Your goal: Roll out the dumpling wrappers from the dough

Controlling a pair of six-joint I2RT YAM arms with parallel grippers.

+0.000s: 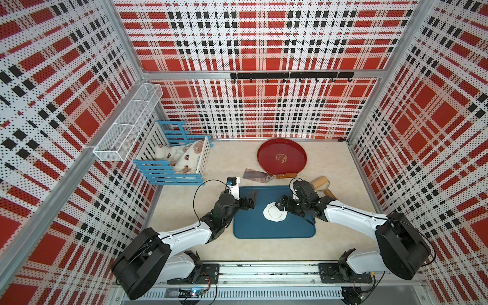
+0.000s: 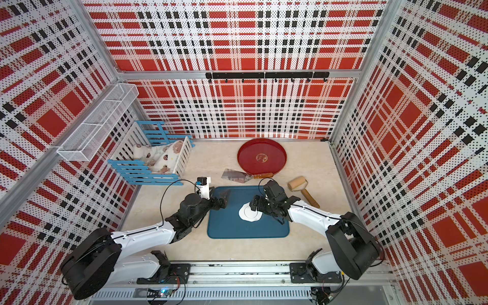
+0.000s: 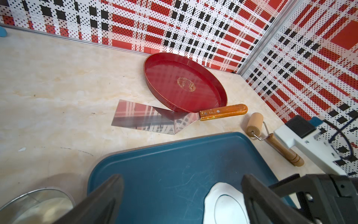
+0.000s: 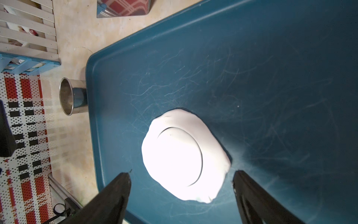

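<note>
A flat white sheet of dough (image 4: 214,175) lies on the dark blue tray (image 4: 261,74). A round cut line marks a disc (image 4: 179,156) within it, and the outer ring still surrounds that disc. My right gripper is over the dough, open, with nothing between its fingers. Above the tray's left part, my left gripper is open and empty. A metal cup (image 4: 67,96) lies by the tray's left edge. The rolling pin (image 3: 255,125), a wooden roller on a wire arm, rests on the table to the right.
Behind the tray lies a metal scraper (image 3: 145,117) with a wooden handle. A round red tray (image 1: 282,147) is at the back. The blue and white crate (image 1: 167,172) with plush toys stands at the back left. Bare table lies at the front.
</note>
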